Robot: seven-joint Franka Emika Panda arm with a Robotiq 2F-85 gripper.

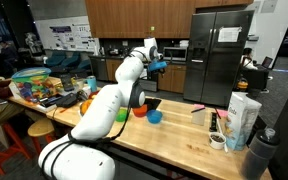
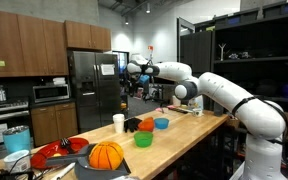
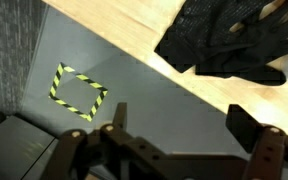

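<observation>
My gripper stands open in the wrist view, with bare floor and a strip of table edge showing between and beyond its fingers. Nothing is held. A crumpled black cloth-like item lies on the wooden table, ahead of the gripper and apart from it. Exterior view 1 has the arm stretched up over the table's far end, its hand high above the surface. On the table stand a blue bowl, an orange-red bowl and a green bowl.
A yellow-black taped square marks the floor beyond the table edge. An orange ball and a white cup sit nearer the second camera. A bag and a dark canister stand at the right. Mid-table wood is clear.
</observation>
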